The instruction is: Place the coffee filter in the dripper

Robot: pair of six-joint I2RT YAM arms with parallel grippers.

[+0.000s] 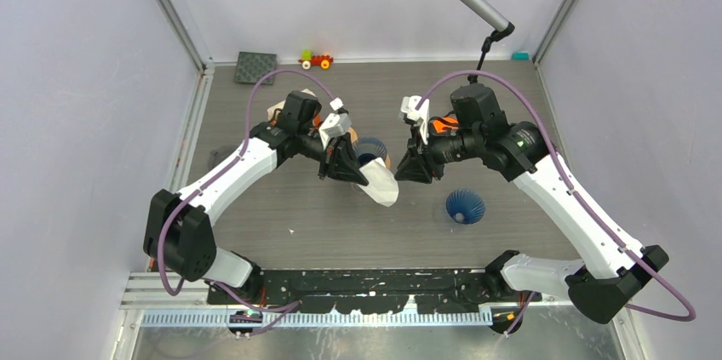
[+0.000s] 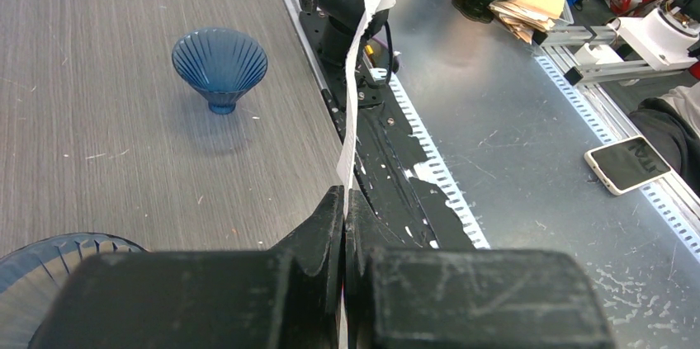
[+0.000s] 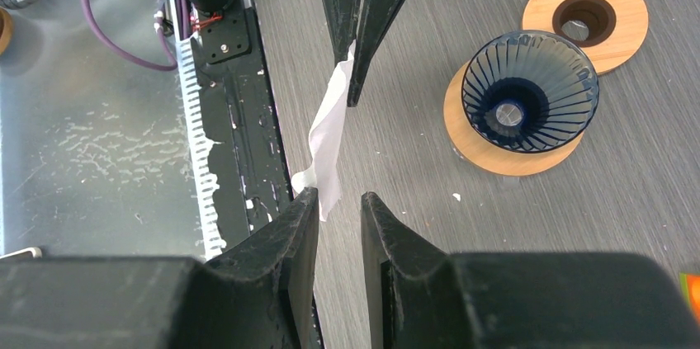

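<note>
The white paper filter (image 1: 379, 181) hangs from my left gripper (image 1: 363, 180), which is shut on it; the left wrist view shows it edge-on. My right gripper is part open beside the filter's far end, which reaches its left fingertip in the right wrist view. A dark blue ribbed dripper (image 3: 528, 93) sits on a round wooden stand (image 3: 466, 139), partly hidden under my left arm in the top view. Another blue ribbed cone (image 1: 465, 205) stands at the right front of the table.
A second wooden ring (image 3: 619, 35) lies beside the dripper's stand. A toy car (image 1: 316, 61) and a grey plate (image 1: 255, 68) are at the back. The front middle of the table (image 1: 340, 237) is clear.
</note>
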